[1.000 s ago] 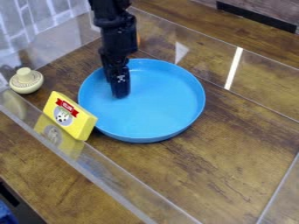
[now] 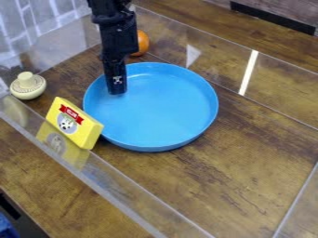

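My black gripper (image 2: 117, 82) reaches down from the top to the left rear part of a blue plate (image 2: 159, 112), its tips low over or at the plate's surface. It looks shut, with nothing visible between its fingers. An orange round object (image 2: 139, 44) sits behind the plate, partly hidden by the arm.
A yellow box (image 2: 73, 125) lies at the plate's front left. A cream-coloured mushroom-like object (image 2: 28, 85) is at the left. The wooden table (image 2: 236, 177) is clear to the right and front. A clear strip runs along the lower left.
My gripper has moved left across the plate, and more of the orange object now shows to the right of the arm.
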